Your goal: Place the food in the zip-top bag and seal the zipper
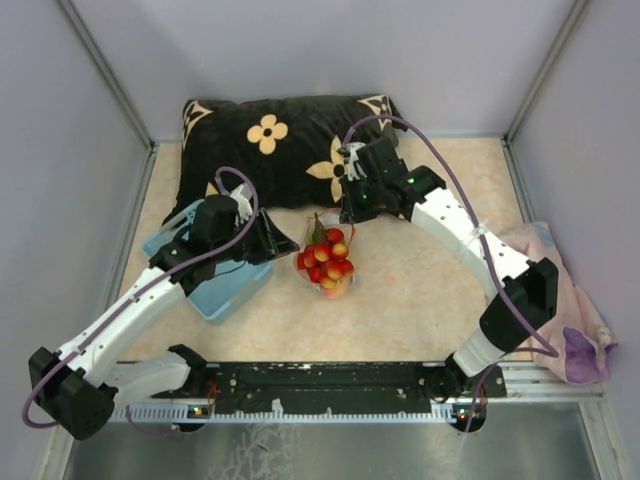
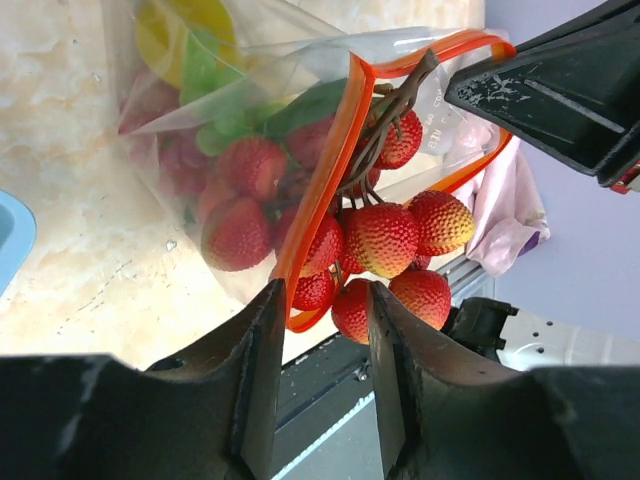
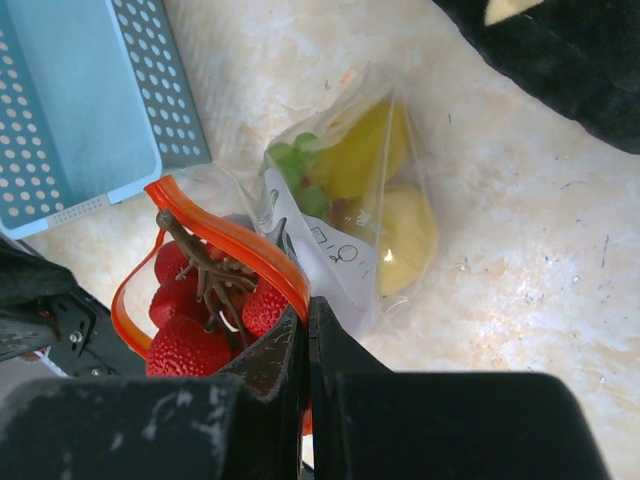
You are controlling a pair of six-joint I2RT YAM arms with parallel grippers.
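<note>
A zip top bag with an orange zipper [image 2: 332,170] holds lychee-like red fruit [image 2: 380,240] on twigs, with yellow and green items [image 3: 360,150] deeper inside; some red fruit sits at the open mouth. My left gripper [image 1: 285,243] stands open at the zipper's near edge, the orange strip just by its left finger in the left wrist view. My right gripper [image 1: 348,210] is shut at the bag's upper edge, the orange zipper running to its fingertips in the right wrist view.
A blue perforated basket [image 1: 230,290] lies left of the bag. A black flowered cushion [image 1: 250,150] fills the back. A pink cloth [image 1: 575,340] lies at the right edge. The tabletop right of the bag is clear.
</note>
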